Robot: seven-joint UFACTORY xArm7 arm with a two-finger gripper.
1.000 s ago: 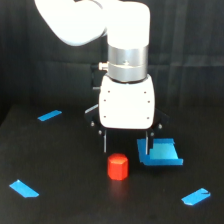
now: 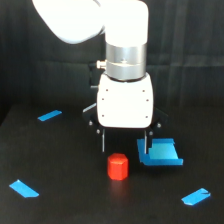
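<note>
A white robot arm reaches down from the top with its gripper (image 2: 125,136) pointing at the black table. The two dark fingers stand apart, one on each side, with nothing visible between them at their height. Below the gripper, slightly left of its middle, a red block (image 2: 118,167) stands on the table. To its right and a little behind sits a blue open box (image 2: 163,154), partly behind the right finger.
Blue tape strips lie on the table at the back left (image 2: 50,115), front left (image 2: 24,189) and front right (image 2: 196,197). The left side and front of the table are otherwise clear.
The arm and gripper have shifted very slightly. The block and box look unmoved.
</note>
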